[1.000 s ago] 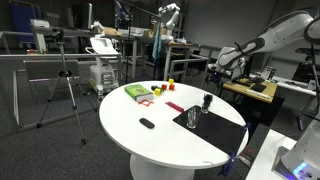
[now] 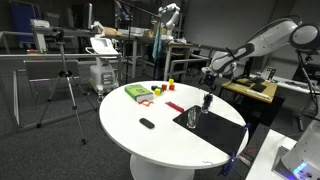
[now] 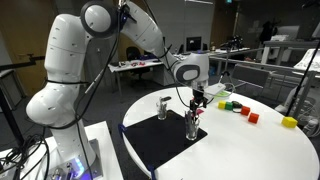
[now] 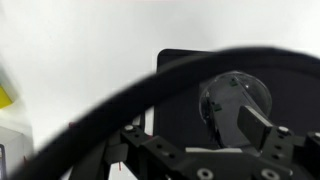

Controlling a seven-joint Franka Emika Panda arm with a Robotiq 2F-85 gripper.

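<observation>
A clear glass [image 2: 192,119] stands on the black mat [image 2: 222,130] on the round white table. From above, the wrist view shows the glass [image 4: 235,92] just past my gripper, whose fingers are open. Part of the glass is covered by a finger. In exterior view 2 the gripper [image 3: 197,99] hangs above the glass [image 3: 192,125], pointing down. A second small cup-like object [image 3: 165,104] stands farther back on the mat. A thick dark cable hides much of the wrist view.
Colored blocks [image 3: 253,117], a green box [image 2: 136,91] and a red item [image 2: 175,106] lie toward the back of the table. A dark oblong object [image 2: 147,123] rests near the left front. Much of the white tabletop is bare.
The arm has shifted slightly at the upper right, its white links standing a little lower. The objects on the table have stayed in place.
</observation>
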